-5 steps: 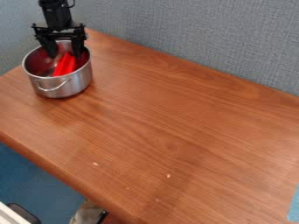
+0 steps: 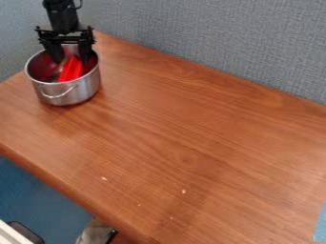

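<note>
A steel pot [image 2: 64,92] with a wire handle stands near the table's left edge. Inside it sits a bright red object [image 2: 72,69], partly hidden by the rim and the gripper. My black gripper [image 2: 67,50] hangs from above at the back of the pot, low over its opening. Its two fingers are apart and reach down into the pot, with the red object between them.
The wooden table [image 2: 204,152] is clear to the right and front. A grey padded wall [image 2: 230,48] runs along the back. Blue floor shows beyond the table's front-left edge.
</note>
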